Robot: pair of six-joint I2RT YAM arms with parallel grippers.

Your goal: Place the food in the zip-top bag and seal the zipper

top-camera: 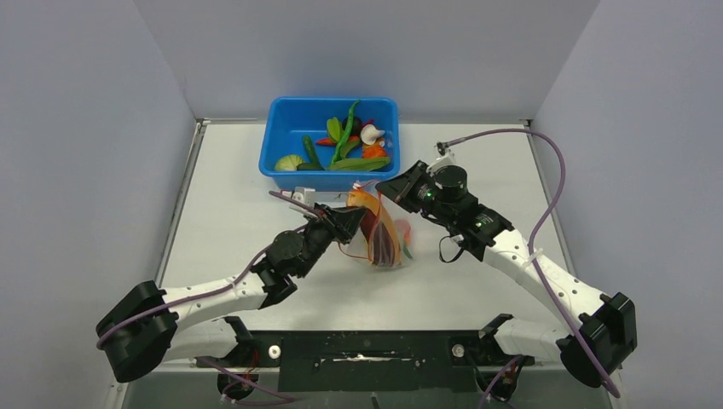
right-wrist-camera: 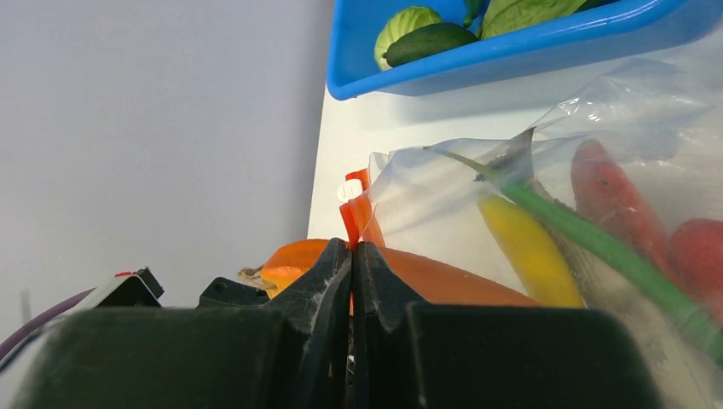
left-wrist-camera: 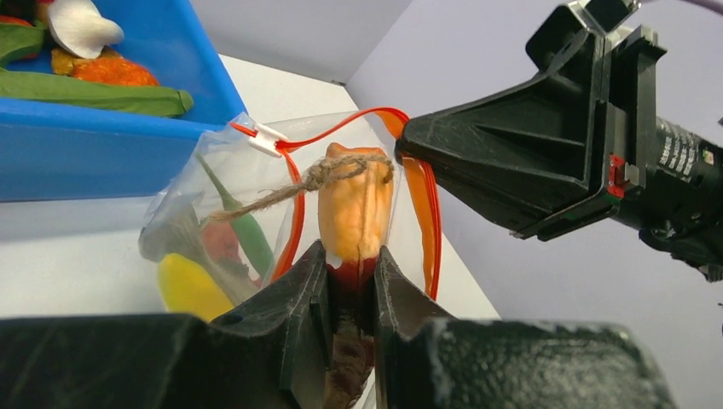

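The clear zip top bag [top-camera: 401,256] with orange zipper strips hangs open in the middle of the table. At its mouth, my right gripper is shut on the orange-edged rim. A long orange and dark-red sausage [left-wrist-camera: 354,209] with twine round its end stands upright in the bag's mouth. My left gripper has its fingers pressed against both sides of the sausage, partly apart by its width. Inside the bag are a yellow pepper [right-wrist-camera: 529,247], a long green pepper [right-wrist-camera: 614,251] and red pieces [right-wrist-camera: 618,196]. The sausage's lower end is hidden in the left wrist view.
Just behind the bag stands a blue bin [top-camera: 271,141] with several more vegetables in it, close to both grippers. A white slider [left-wrist-camera: 268,140] sits on the orange strip. Bare table [top-camera: 230,204] lies on either side.
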